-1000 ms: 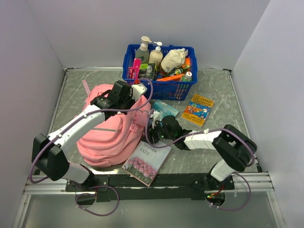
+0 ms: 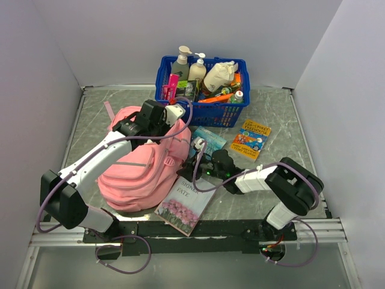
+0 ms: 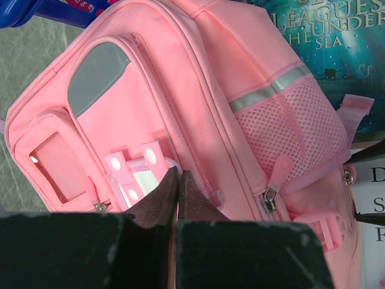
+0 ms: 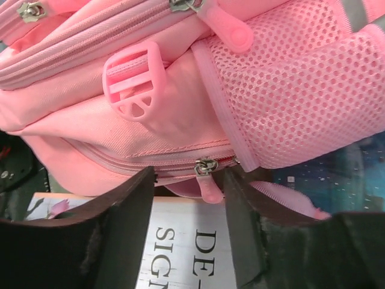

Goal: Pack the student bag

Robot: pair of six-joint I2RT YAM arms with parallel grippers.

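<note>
The pink backpack (image 2: 135, 174) lies on its back on the left of the mat. My left gripper is over its front, shut, with nothing visible between its fingers. My right gripper is at the bag's side, part open, with a zipper pull (image 4: 209, 187) between its fingertips, not visibly gripped. The DESIGNER FATE book (image 2: 183, 211) lies below the bag; the teal sea book (image 3: 325, 36) and the Treehouse book (image 2: 251, 139) lie to the right.
A blue basket (image 2: 218, 114) crowded with bottles and other items stands at the back. Walls bound the mat. Some bare mat shows at the right.
My right gripper has moved slightly up at the backpack's side over the last second. The left arm and the backpack look nearly unchanged.
</note>
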